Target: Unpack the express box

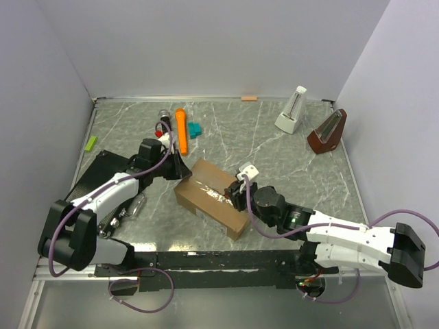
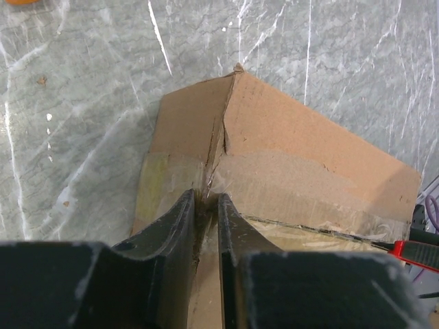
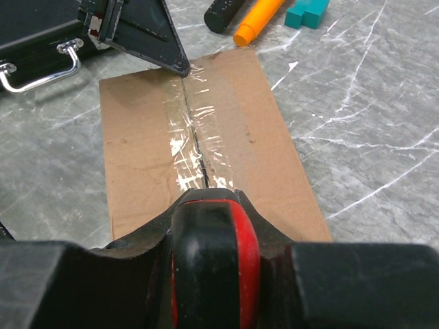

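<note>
The taped cardboard box lies on the marble table in front, a clear tape seam along its top. My left gripper is at the box's left end, its black fingers close together over the taped corner seam; whether anything is between them is hard to tell. At the box's right part, my right gripper is shut on a black-and-red tool, probably a cutter, whose red and black end also shows at the right of the left wrist view, on the seam.
Behind the box lie an orange microphone, a teal block and a dark microphone. A black case with metal items is at left; two metronomes stand at back right, with clear table between.
</note>
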